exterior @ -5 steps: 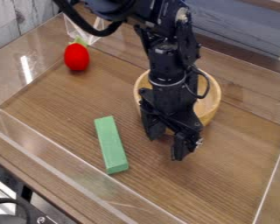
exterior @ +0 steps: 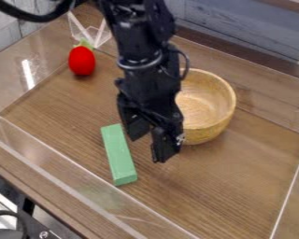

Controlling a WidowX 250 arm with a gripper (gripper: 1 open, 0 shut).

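Observation:
My black gripper (exterior: 149,131) hangs low over the middle of the wooden table, open, just right of a green bar (exterior: 120,155) lying lengthwise near the front left. A tan bowl (exterior: 209,105) sits behind and right of the gripper, partly hidden by the arm. Whether anything lies between the fingers is hard to see.
A red tomato-like object (exterior: 82,60) stands at the back left, with a whitish object (exterior: 92,30) behind it. The right and front right of the wooden table (exterior: 234,187) are clear. Walls and raised edges bound the back and sides.
The arm has moved left and toward the camera, bringing the gripper nearer the green bar. The bar and bowl look unmoved.

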